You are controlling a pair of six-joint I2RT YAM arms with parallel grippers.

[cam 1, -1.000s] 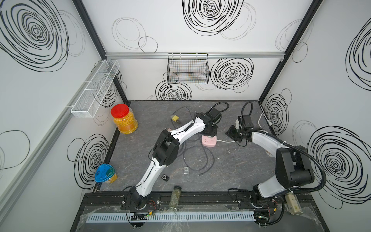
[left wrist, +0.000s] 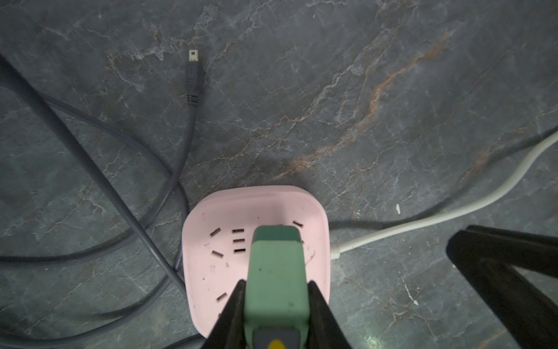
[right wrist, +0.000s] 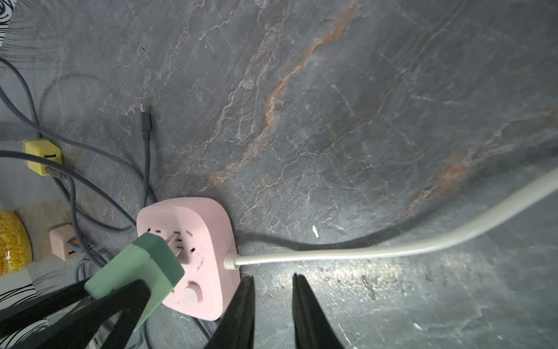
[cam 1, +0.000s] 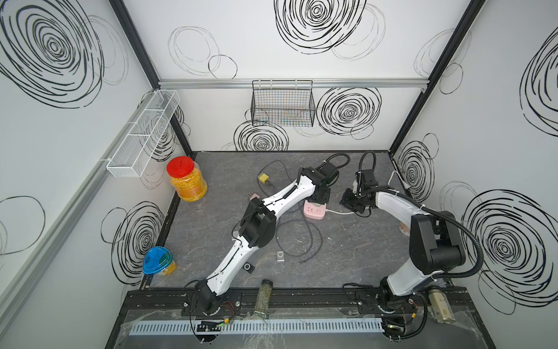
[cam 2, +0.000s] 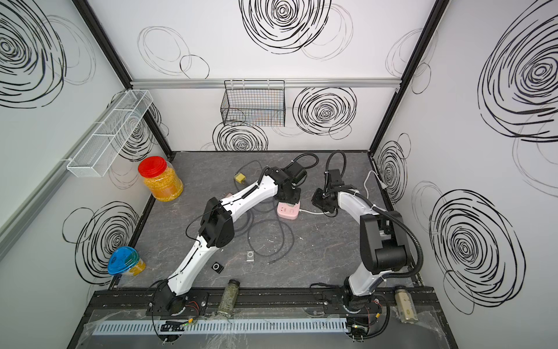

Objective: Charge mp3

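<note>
Gripped in my left gripper is a green adapter (left wrist: 277, 261), held above the pink power strip (left wrist: 212, 279). The right wrist view shows the adapter's metal prongs (right wrist: 177, 244) exposed, close to the strip's socket face; whether the tips touch it is unclear. My right gripper is parted and empty, just right of the strip and near its white cord (right wrist: 348, 254). A grey cable ends in a small plug (left wrist: 193, 78) lying on the table. Toward the front lie a small dark square device (cam 1: 248, 268) and a small silver one (cam 1: 280, 256).
Loops of grey cable surround the strip's left side. A yellow adapter (right wrist: 43, 154) and a pink adapter (right wrist: 64, 241) lie farther left. A red-lidded jar (cam 1: 189, 181) and a blue-lidded tub (cam 1: 157, 261) stand at the left edge. The table's front right is clear.
My left gripper has shifted slightly to the right above the strip, its arm reaching further. The right arm's elbow has moved a little left, while its gripper stays almost in place.
</note>
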